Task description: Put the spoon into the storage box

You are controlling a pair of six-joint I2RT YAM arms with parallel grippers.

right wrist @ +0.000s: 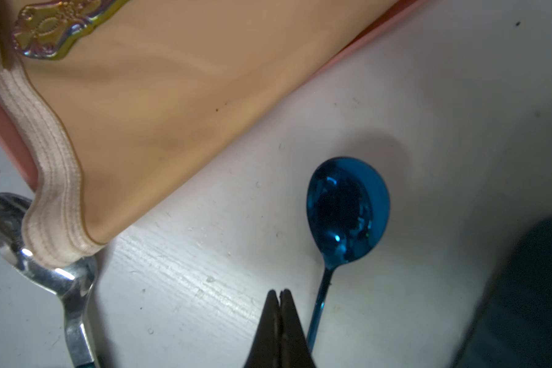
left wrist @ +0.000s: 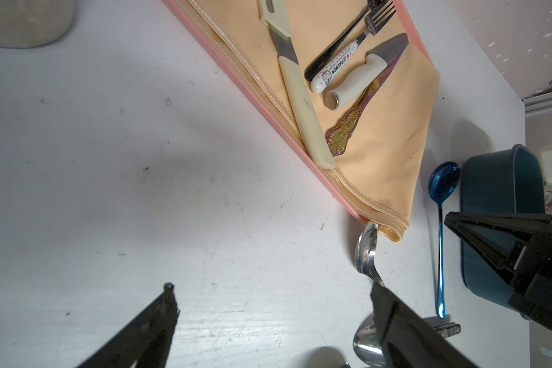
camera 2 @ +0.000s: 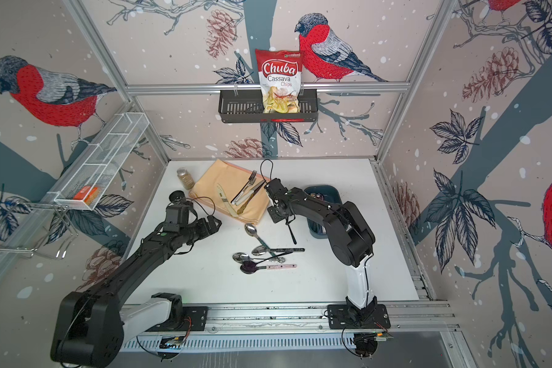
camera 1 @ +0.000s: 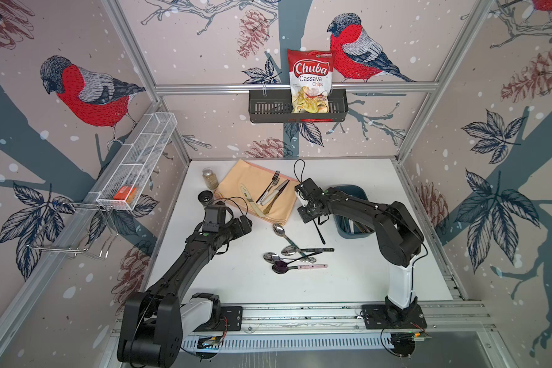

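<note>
A shiny blue spoon (right wrist: pixel 347 208) lies flat on the white table, its bowl toward the far side. In the right wrist view my right gripper is shut, with nothing visible between its fingers, just left of the spoon's handle. The left wrist view shows that spoon (left wrist: pixel 442 184) beside the teal storage box (left wrist: pixel 490 184), with the right gripper's tips nearby. Cutlery is inside the box (camera 1: pixel 338 228). My left gripper is open and empty, above bare table to the left.
Several more spoons, including a dark purple one (camera 1: pixel 279 268), lie crossed near the front middle. An orange cloth (camera 1: pixel 233 178) carries knives and forks at the back, its corner over a silver spoon (right wrist: pixel 73 279). A jar (camera 1: pixel 210 179) stands back left. The front left table is clear.
</note>
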